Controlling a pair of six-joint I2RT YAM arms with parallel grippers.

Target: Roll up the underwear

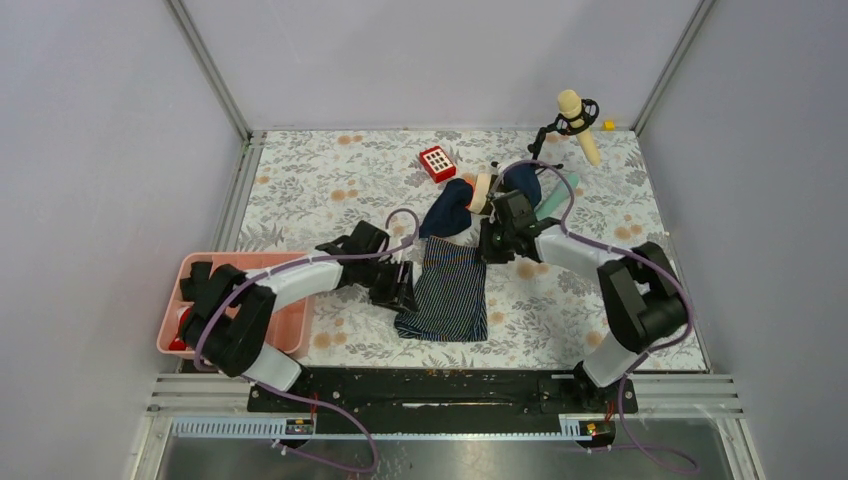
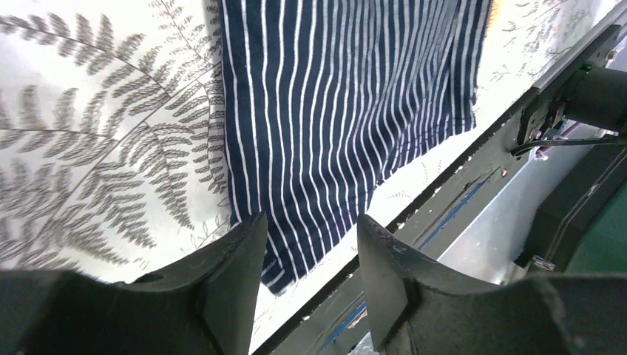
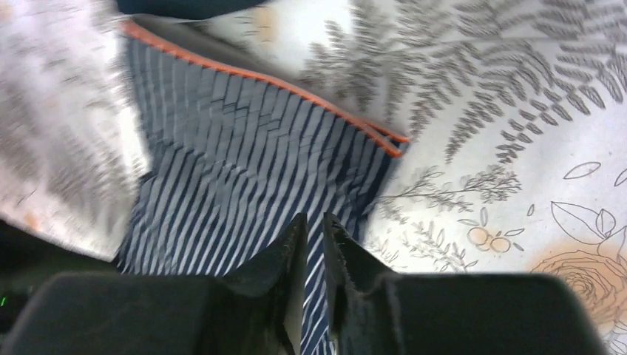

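The underwear, dark navy with white stripes (image 1: 450, 300), lies spread out on the patterned mat. Over its near left edge is my left gripper (image 1: 410, 305), fingers apart; in the left wrist view a bent corner of the striped cloth shows beyond the left gripper, whose fingers hold nothing visible. At the far right edge of the cloth stands my right gripper (image 1: 490, 256). In the right wrist view an orange-trimmed waistband (image 3: 296, 90) lies ahead of the right gripper, its fingers a narrow gap apart with cloth showing behind them.
A pink divided bin (image 1: 292, 325) holds several items at the left. Behind the underwear lie a navy garment (image 1: 447, 210), a red box (image 1: 437, 163), a green roll (image 1: 556, 197) and a microphone on a stand (image 1: 580, 120). The mat's far left area is clear.
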